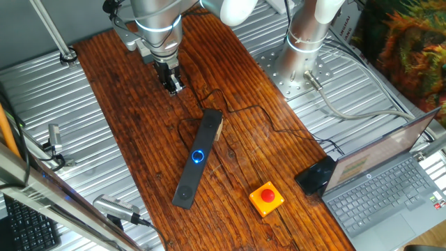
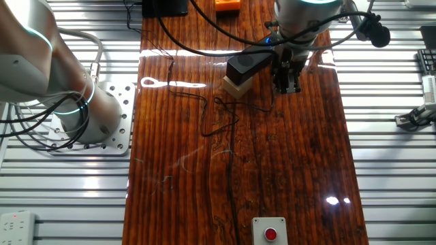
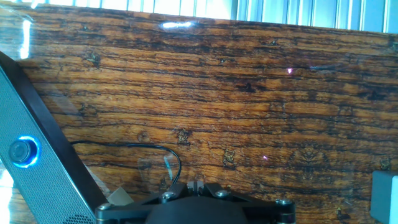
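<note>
My gripper (image 1: 175,85) hangs over the wooden table, beyond the end of a long black speaker (image 1: 191,171). In the wrist view its fingertips (image 3: 191,186) meet at the bottom centre, shut, and nothing shows between them. The speaker's knob (image 3: 23,152) has a glowing blue ring and lies off to the left there. One end of the speaker rests by a pale wooden block (image 2: 237,87). An orange box with a red button (image 1: 267,199) sits apart from it. Exterior view 2 has a grey box with a red button (image 2: 270,233) near its lower edge.
A thin black cable (image 1: 268,117) runs across the table. At one edge lie a black phone-like object (image 1: 316,174) and an open laptop (image 1: 383,195). Bare tabletop (image 2: 184,184) spreads between the speaker and the grey box.
</note>
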